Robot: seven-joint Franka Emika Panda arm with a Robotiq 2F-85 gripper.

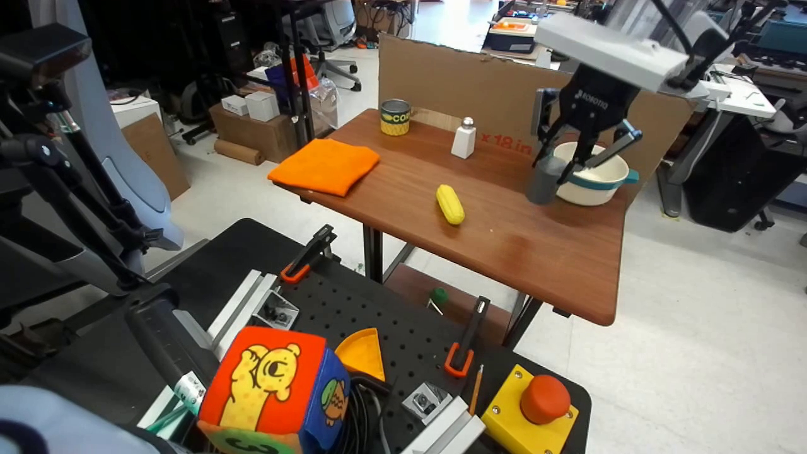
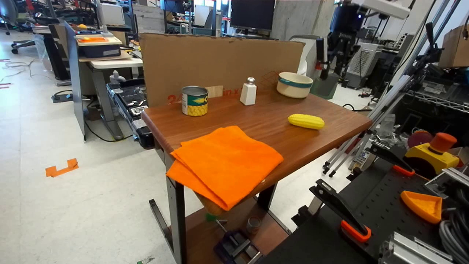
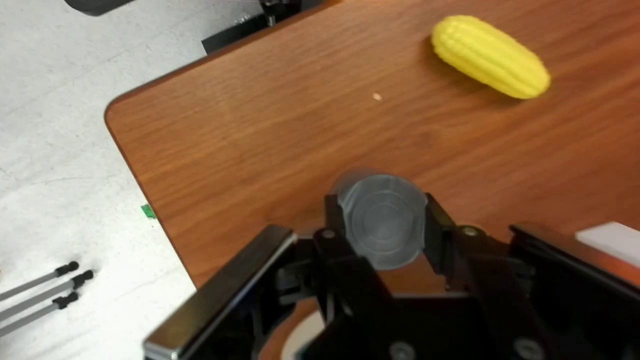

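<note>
A grey cylindrical cup (image 1: 543,180) is held between the fingers of my gripper (image 1: 556,168), in front of the cream pot (image 1: 594,185) at the table's right end. From the wrist view, the cup (image 3: 385,222) shows its round end, with a finger against either side of it. The gripper is shut on it. In exterior view 2 the gripper (image 2: 332,72) is at the far right, and the cup (image 2: 324,85) looks greenish grey beside the pot (image 2: 295,85). Whether the cup touches the table is hard to tell.
A yellow corn cob (image 1: 450,204) lies mid-table. Behind it stand a white shaker (image 1: 464,139) and a corn can (image 1: 394,117); an orange cloth (image 1: 325,166) covers the left end. A cardboard sheet (image 1: 484,91) walls the back. The table's front right is clear.
</note>
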